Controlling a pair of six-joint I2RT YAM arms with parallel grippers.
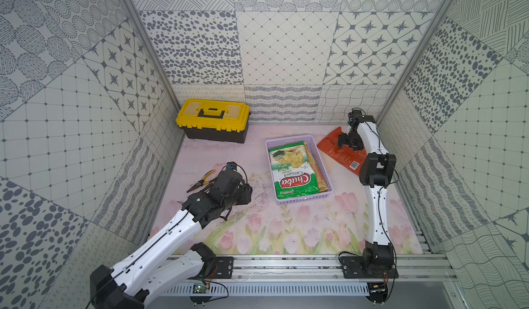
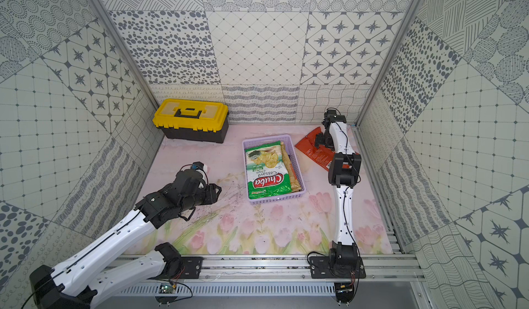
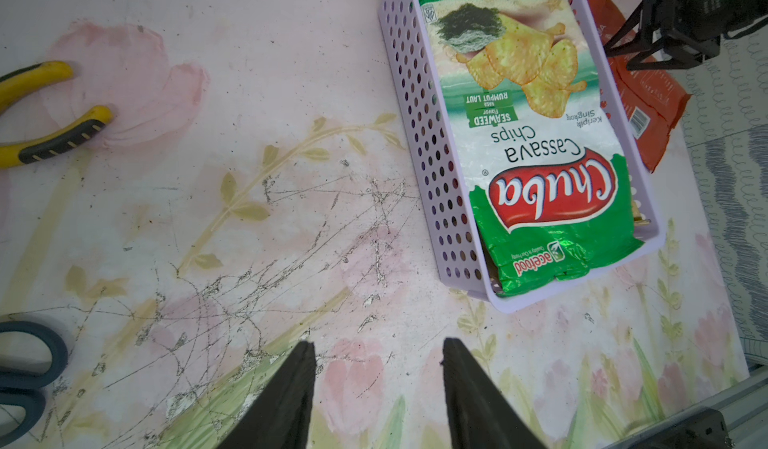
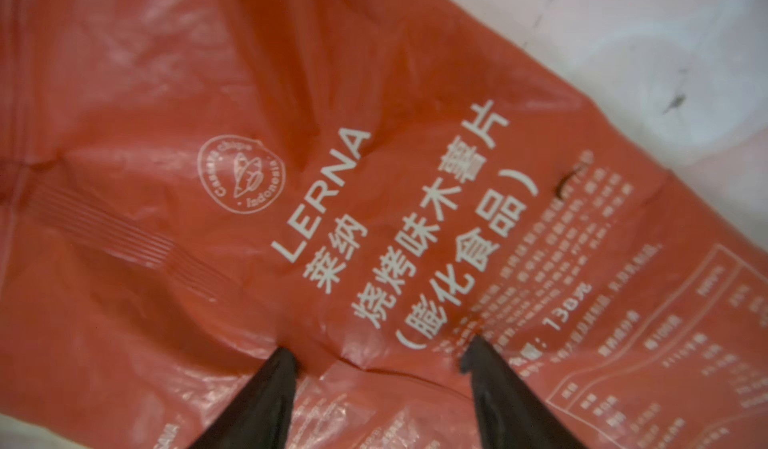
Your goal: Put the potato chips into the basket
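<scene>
A lilac basket (image 1: 272,197) holds a green-and-white Chuba cassava chips bag (image 3: 544,129), with another packet partly hidden beneath it. Right of the basket lies a red LERNA chips bag (image 4: 336,177), flat on the table. My right gripper is low over this bag, fingertips apart and at or just above its surface; whether they touch it I cannot tell. My left gripper hangs over bare table left of and in front of the basket, open with nothing between its fingers.
A yellow-lidded toolbox (image 1: 212,121) stands at the back left. Pliers (image 3: 48,141) and dark-handled scissors (image 3: 24,369) lie on the left. The table's front middle is clear.
</scene>
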